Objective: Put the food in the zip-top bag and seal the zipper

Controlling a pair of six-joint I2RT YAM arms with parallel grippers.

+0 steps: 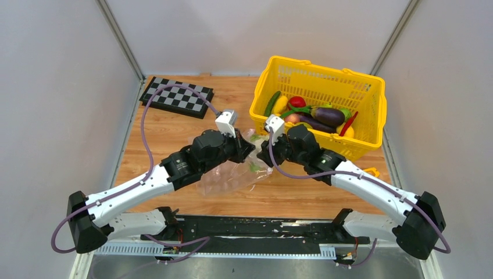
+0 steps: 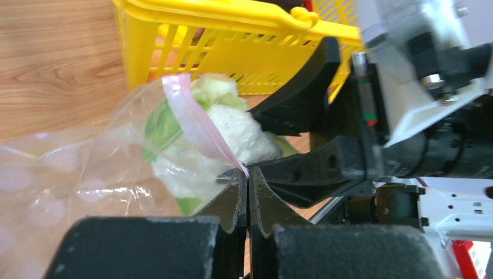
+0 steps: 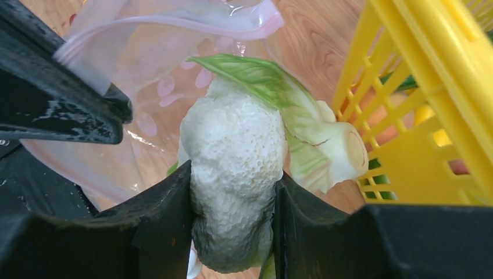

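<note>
The clear zip bag (image 1: 224, 177) lies across the table's middle, its mouth facing right. My left gripper is shut on the bag's pinkish zip edge (image 2: 200, 125), a thin strip pinched at the fingertips. A white cauliflower (image 3: 235, 139) with green leaves (image 3: 256, 78) sits between the fingers of my right gripper, which touch it on both sides. Its far part reaches into the bag's mouth, and clear film covers part of it in the left wrist view. One leafy stem (image 3: 343, 154) sticks out beside the bag.
A yellow basket (image 1: 372, 136) of vegetables stands close behind and right of my right gripper, its wall near the cauliflower. A checkered board (image 1: 180, 96) lies at back left. Bare table (image 1: 314, 197) shows at front right.
</note>
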